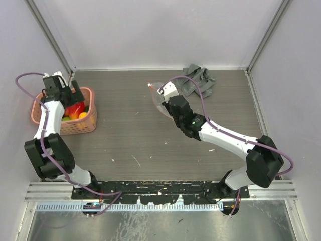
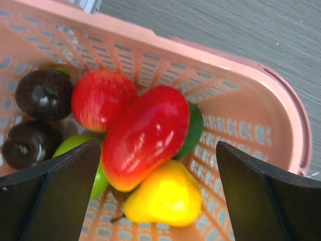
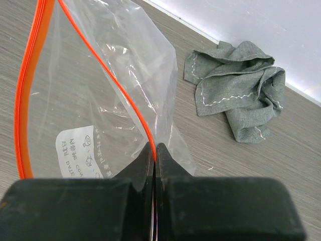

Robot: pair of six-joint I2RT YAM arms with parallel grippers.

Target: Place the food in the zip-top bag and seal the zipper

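Note:
Over the pink basket [image 1: 77, 125] at the left, my left gripper stands open with nothing between its fingers. Below it in the left wrist view lie a red-and-yellow mango [image 2: 148, 130], a yellow pear [image 2: 165, 196], a red apple [image 2: 103, 98], a green fruit partly hidden by my finger, and two dark purple fruits [image 2: 44, 94]. My right gripper is shut on the orange-edged rim of the clear zip top bag [image 3: 110, 115]. The bag's mouth gapes between its two orange strips. From above, the bag [image 1: 159, 100] is partly covered by the right gripper.
A crumpled grey-green cloth [image 1: 198, 80] lies at the back, right of the bag. Bare table [image 1: 125, 135] stretches between basket and bag. White walls bound the back and sides.

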